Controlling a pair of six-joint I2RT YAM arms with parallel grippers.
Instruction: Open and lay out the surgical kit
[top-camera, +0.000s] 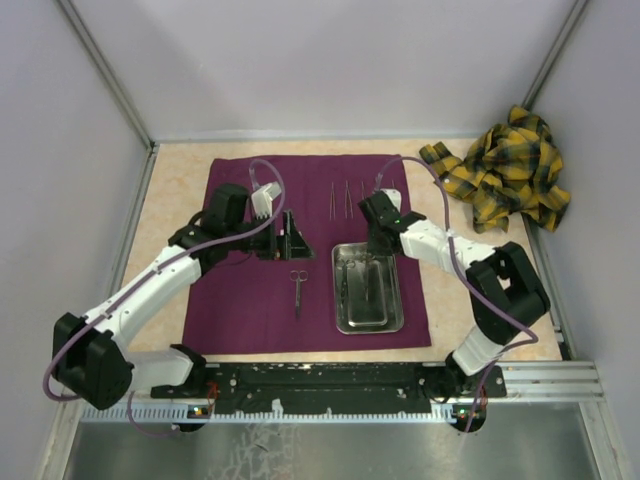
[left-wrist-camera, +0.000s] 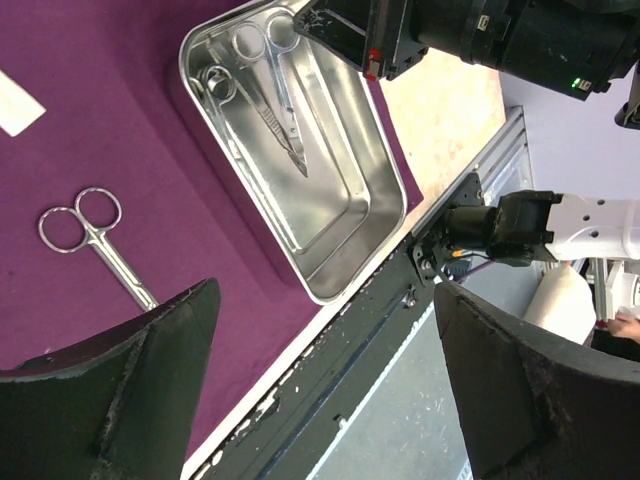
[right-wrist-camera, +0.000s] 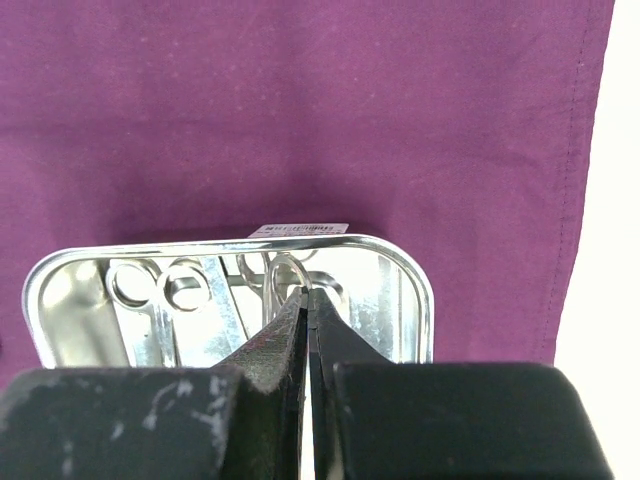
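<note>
A steel tray (top-camera: 390, 320) holding scissor-like instruments (left-wrist-camera: 285, 100) rests on the purple drape (top-camera: 240, 310). Scissors (top-camera: 298, 285) lie left of it; several thin instruments (top-camera: 348, 200) line the drape above. My left gripper (top-camera: 290, 240) hangs open left of the tray's upper part, nothing between its fingers. My right gripper is shut at the tray's far end, its tips over ringed handles; whether they touch is unclear, and nothing clearly shows between them.
A yellow-black plaid cloth (top-camera: 510, 170) is bunched at the back right. A white packet (left-wrist-camera: 15, 105) lies left of the tray. The drape's lower left is clear.
</note>
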